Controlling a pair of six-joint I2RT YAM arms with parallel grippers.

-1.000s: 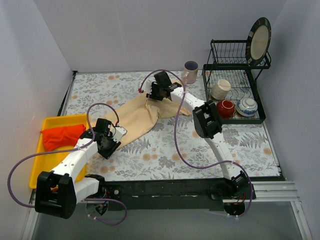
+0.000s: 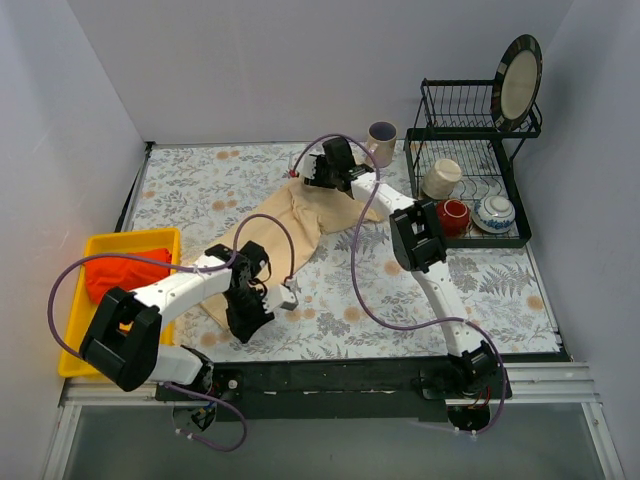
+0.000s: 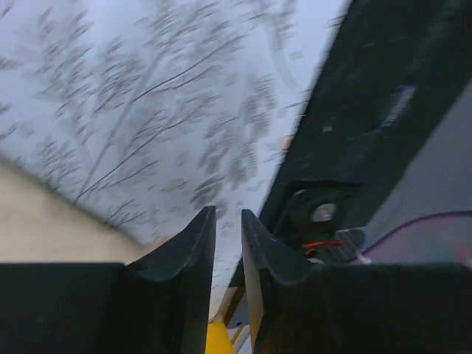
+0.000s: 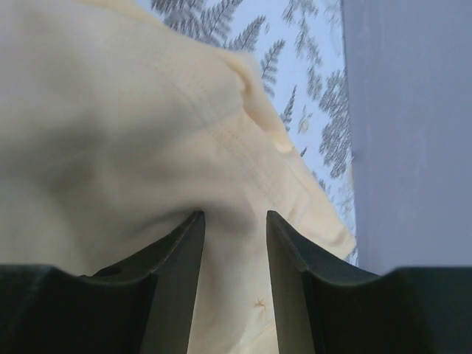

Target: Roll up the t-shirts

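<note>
A beige t-shirt (image 2: 268, 238) lies spread diagonally over the table, with a few creases near its upper right end. At the front left, my left gripper (image 2: 246, 336) is over the table by the shirt's lower edge. In the left wrist view its fingers (image 3: 196, 254) stand slightly apart with nothing between them; the shirt (image 3: 44, 221) is off to the side. My right gripper (image 2: 306, 180) is above the shirt's far end. The right wrist view shows its fingers (image 4: 188, 251) parted, the beige cloth (image 4: 140, 147) beneath them; whether they touch it I cannot tell.
A yellow bin (image 2: 75, 325) holding a red-orange cloth (image 2: 130, 265) stands at the left. At the back is a mug (image 2: 381, 142), near my right arm. A black dish rack (image 2: 522, 225) with cups and a bowl fills the right. The table's front right is clear.
My left gripper has moved right and toward the front edge. My right gripper went right a little. The shirt's lower edge has shifted slightly near the left arm.
</note>
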